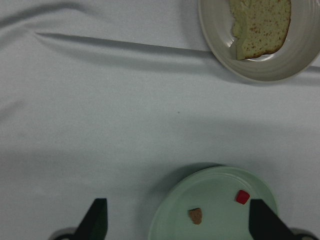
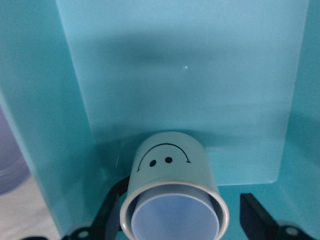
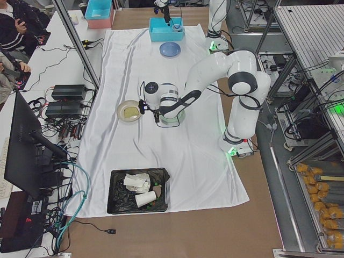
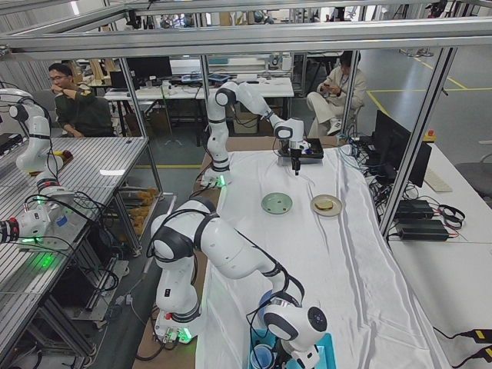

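Note:
My left gripper hangs open above the green plate (image 1: 220,192), which holds a small brown piece (image 1: 195,215) and a red piece (image 1: 242,197). A beige plate (image 1: 217,45) with a slice of bread (image 1: 260,27) lies beyond it. My right gripper is open in the blue bin (image 2: 190,80), its fingers either side of a pale cup (image 2: 170,160) with a face drawn on it and a blue inner rim.
A black bin (image 3: 113,193) with paper, a white cup and scraps stands at the near end of the cloth. A blue plate (image 3: 170,49) lies beside the blue bin. The middle cloth is mostly clear.

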